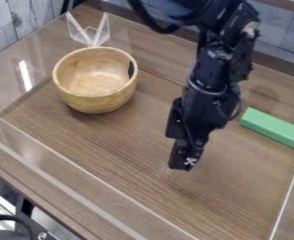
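My black gripper (184,142) hangs low over the middle of the wooden table (137,178), its fingers pointing down toward the bare surface, open with no object visible between them. To its left and further back sits a tan wooden bowl (92,82). To its right lies a green block (272,128), apart from the gripper.
A clear plastic piece (90,30) stands behind the bowl. Walls border the table at the back and left, and a dark cable shows at the bottom left. The front half of the table is clear.
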